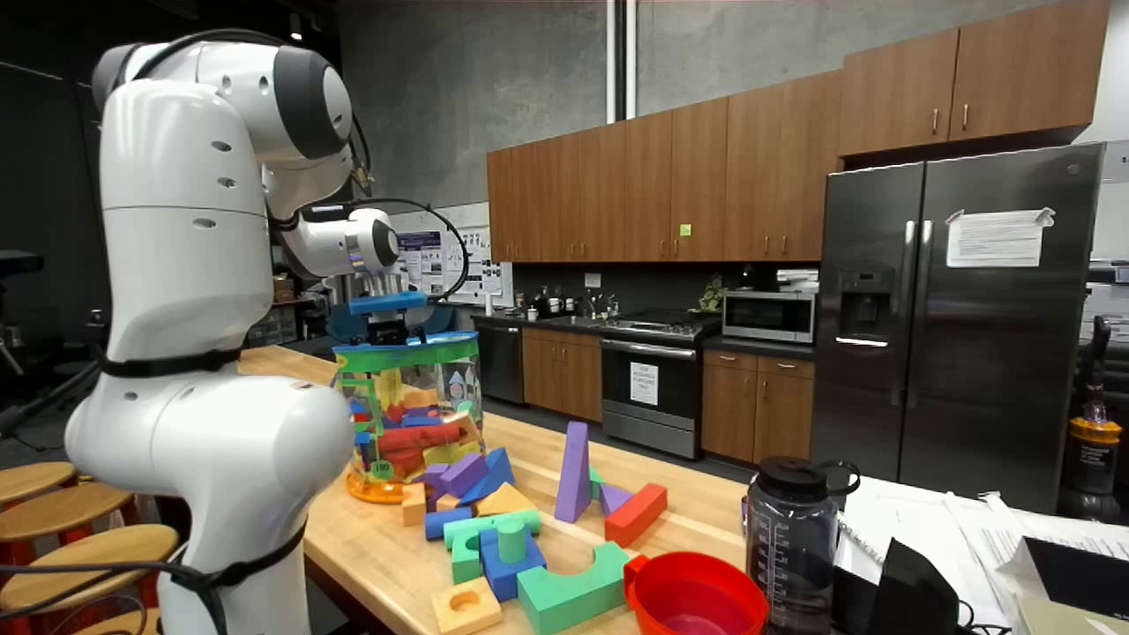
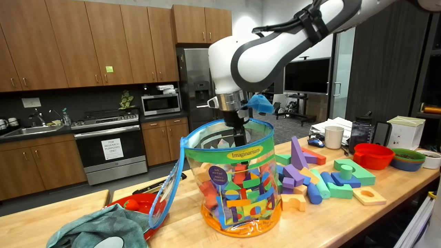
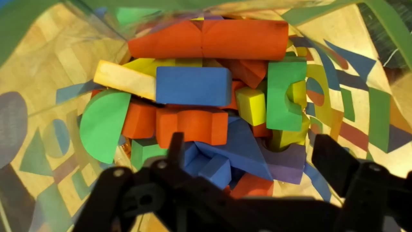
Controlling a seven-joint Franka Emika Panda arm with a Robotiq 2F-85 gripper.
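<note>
My gripper stands open, pointing down into a clear bag [image 2: 246,153] with a green band and blue rim. Nothing is between its fingers. Below it in the wrist view lies a heap of foam blocks: a blue block [image 3: 193,85], a red arched block [image 3: 197,124], a green half-disc [image 3: 104,123], a blue triangle [image 3: 243,147], a purple arch [image 3: 287,162] and a green arch [image 3: 282,94]. In exterior view 2 the fingers reach below the bag's rim, over the pile. The bag's lid [image 2: 167,194] hangs open at its left side.
Loose blocks, among them a tall purple wedge [image 1: 573,473], lie on the wooden table beside the bag. Nearby are a red cup [image 1: 699,593] and a dark bottle [image 1: 791,545]. A red plate [image 2: 144,200] and teal cloth [image 2: 103,227] sit on the bag's other side.
</note>
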